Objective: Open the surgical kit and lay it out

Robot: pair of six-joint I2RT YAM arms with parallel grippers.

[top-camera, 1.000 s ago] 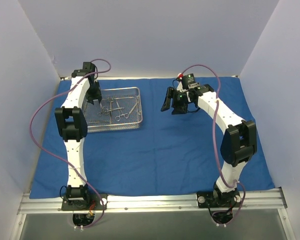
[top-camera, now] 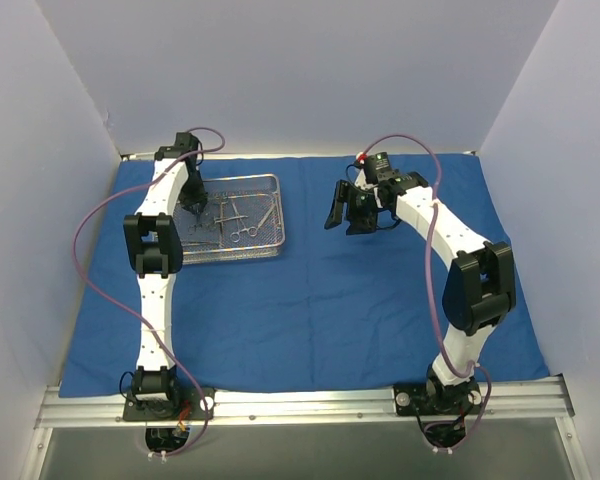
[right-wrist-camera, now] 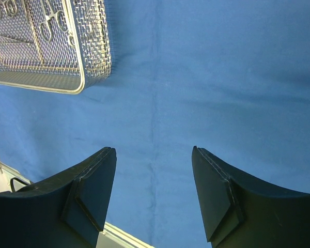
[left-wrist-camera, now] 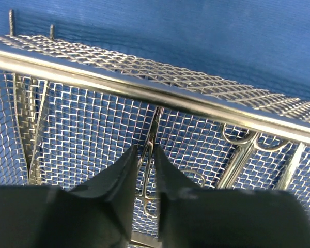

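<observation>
A wire-mesh tray (top-camera: 278,215) with metal instruments stands at the left of the blue cloth. My left gripper (top-camera: 194,209) reaches down into its left part. In the left wrist view, the fingertips of that gripper straddle a slim ring-handled instrument (left-wrist-camera: 152,132), with a narrow gap still showing between them. Whether they touch the metal cannot be told. Tweezers (left-wrist-camera: 40,129) lie at one side, and a larger ring-handled instrument (left-wrist-camera: 239,161) lies at the other. Over bare cloth to the right, my right gripper is open and empty.
Blue cloth (top-camera: 310,320) lies bare in the middle, in front and at the right. Grey walls (top-camera: 310,75) enclose the back and sides. The tray's raised metal rim (left-wrist-camera: 144,91) runs close by the left fingertips.
My left gripper has shifted slightly right and toward the front, lower at the tray, and its fingers appear closer together. The right arm has barely moved. The tray stays in place.
</observation>
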